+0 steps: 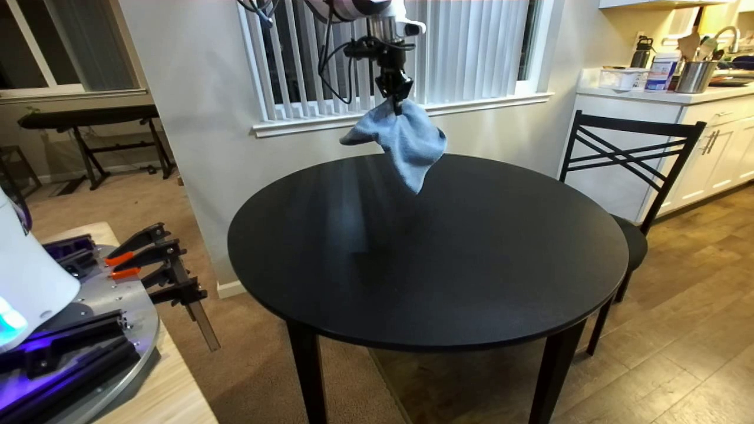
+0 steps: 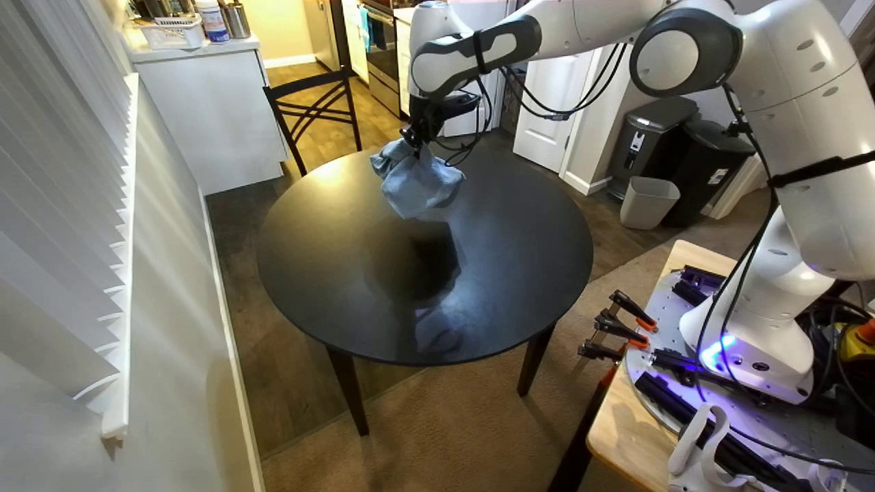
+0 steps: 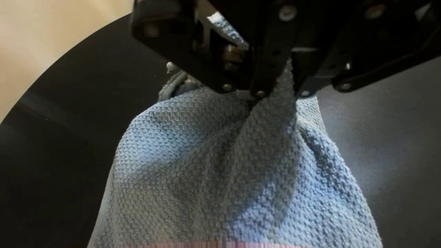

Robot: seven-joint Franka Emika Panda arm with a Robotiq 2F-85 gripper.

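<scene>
A blue textured cloth (image 1: 412, 145) hangs in folds from my gripper (image 1: 397, 99), above the far part of the round black table (image 1: 452, 268). In the wrist view the gripper is shut on a pinched ridge of the cloth (image 3: 231, 165), which spreads out below the fingers and fills the lower middle. Exterior view 2 has the same cloth (image 2: 416, 182) draped beneath the gripper (image 2: 416, 141). Whether its lowest corner clears the tabletop by much is hard to judge, though it looks raised.
The rest of the tabletop (image 2: 328, 270) is bare. A black chair (image 1: 629, 162) stands at the table's right side in exterior view 1. Behind the table are a wall and a window with blinds (image 1: 466, 56). Clamps (image 1: 155, 261) hold the robot's base plate to a wooden stand.
</scene>
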